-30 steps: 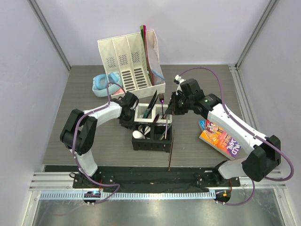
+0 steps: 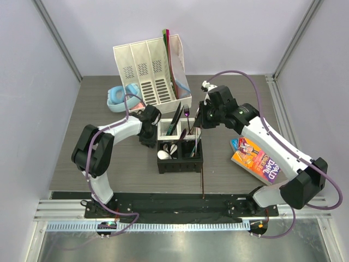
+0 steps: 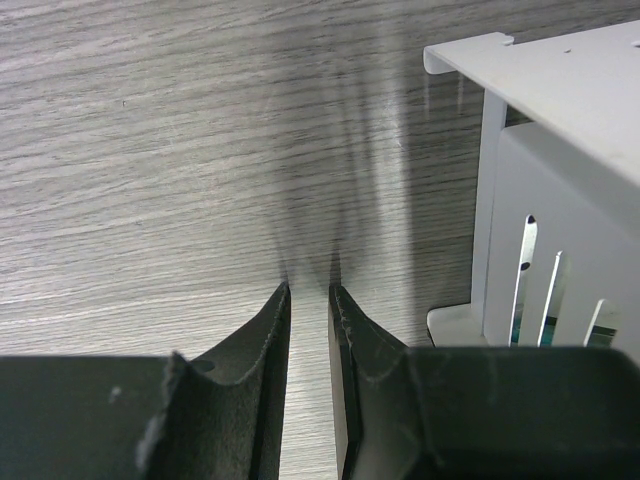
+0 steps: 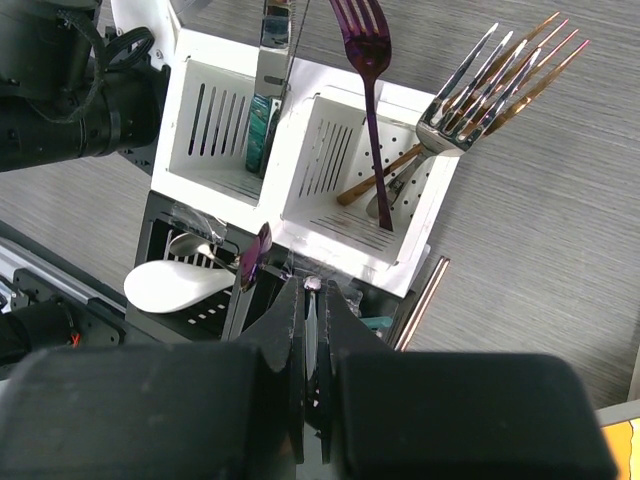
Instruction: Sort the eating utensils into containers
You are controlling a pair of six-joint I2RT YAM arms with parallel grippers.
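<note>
My right gripper is shut on a slender silver utensil (image 2: 196,143), which hangs toward the right end of the black caddy (image 2: 182,165); its lower end is hard to make out. That caddy holds a white spoon (image 4: 178,287) and other spoons. Behind it stands a white two-part container (image 4: 222,206): knives with teal handles (image 4: 260,130) on the left, a purple fork (image 4: 368,60) and several silver and copper forks (image 4: 450,128) on the right. Left of the container, my left gripper is slightly open, only bare table between its fingers.
Copper-coloured sticks (image 4: 425,305) lie along the caddy's right side. A cream rack (image 2: 143,65) and blue bowl (image 2: 116,102) stand at the back; books (image 2: 256,161) lie at right. The table between caddy and books is otherwise clear.
The black caddy, white container and copper sticks have shifted a little right and turned straighter. My right gripper has moved slightly, still with the silver utensil. The left arm has edged right.
</note>
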